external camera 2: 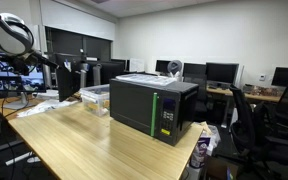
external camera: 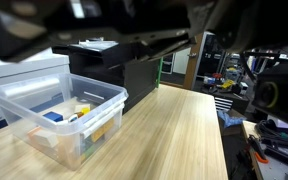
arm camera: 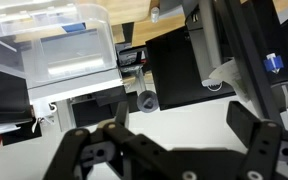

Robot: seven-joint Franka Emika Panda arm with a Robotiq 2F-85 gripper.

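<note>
My gripper stands open in the wrist view, its two dark fingers wide apart at the lower edge and nothing visible between them. In the second exterior view the arm (external camera 2: 12, 38) is raised at the far left, above the table's end. A clear plastic bin (external camera: 72, 132) sits on the wooden table in the first exterior view, with several small colored items inside, among them a blue one (external camera: 53, 117). The same bin (arm camera: 76, 66) appears at the upper left of the wrist view, apart from the fingers. Blurred dark arm parts cover the top of the first exterior view.
A black microwave (external camera 2: 134, 108) with a green stripe stands at the table's back right, beside the bin. The wooden tabletop (external camera 2: 84, 142) is clear in front of them. Office chairs (external camera 2: 248, 125) and monitors lie beyond the table.
</note>
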